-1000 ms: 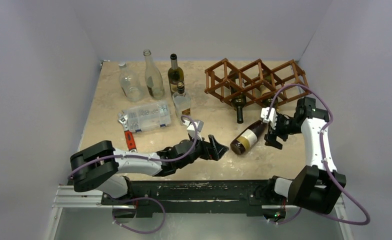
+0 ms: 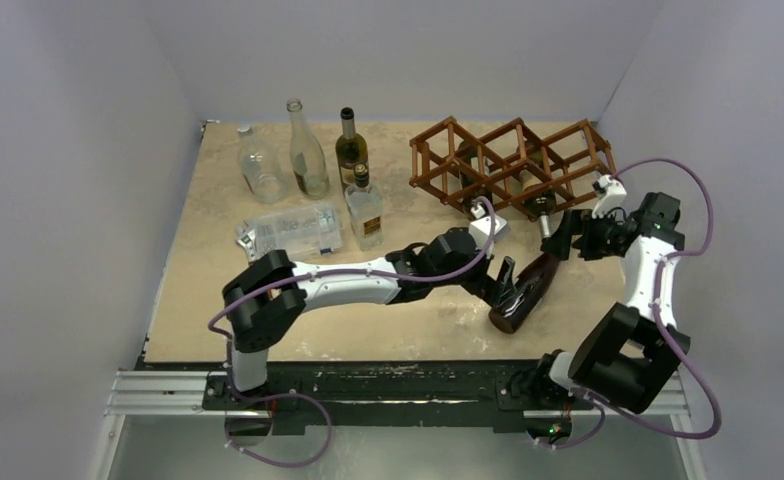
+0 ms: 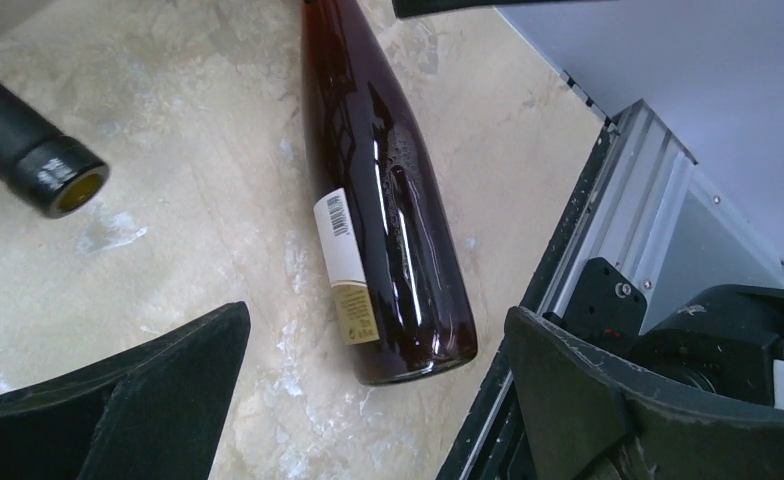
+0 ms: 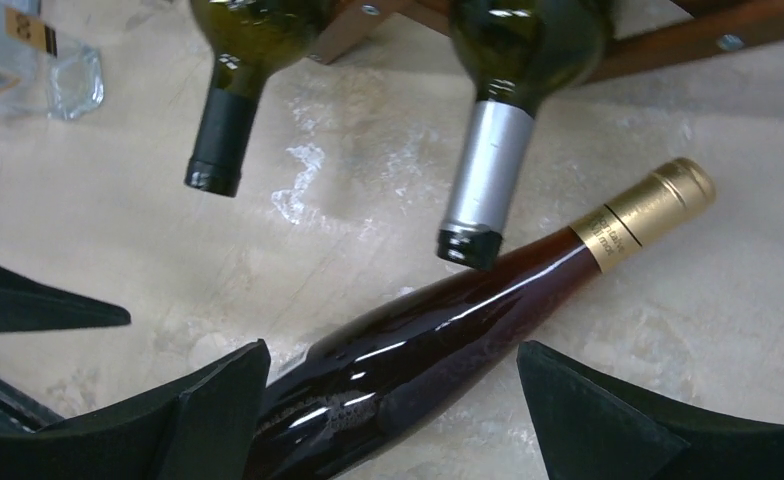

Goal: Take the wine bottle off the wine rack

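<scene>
A dark red wine bottle (image 2: 530,295) lies on its side on the table, in front of the wooden wine rack (image 2: 513,165). Its label faces one side in the left wrist view, and its gold neck (image 4: 648,215) shows in the right wrist view. My left gripper (image 2: 506,284) stands open near the bottle's base end, the bottle (image 3: 388,230) beyond its spread fingers. Over by the neck end, my right gripper (image 2: 566,236) is open above the bottle. Two green bottles sit in the rack, one with a silver neck (image 4: 488,170), the other with a black neck (image 4: 223,140).
Several upright bottles, among them a clear one (image 2: 365,212), stand at the back left beside a clear plastic box (image 2: 293,232). The table's front edge lies close to the red bottle's base. Bare tabletop (image 2: 208,310) extends at the left.
The left arm has swung right to the bottle, and the right gripper has moved back towards the rack. The red bottle has shifted slightly right and forward and rolled, its label turning from the top view.
</scene>
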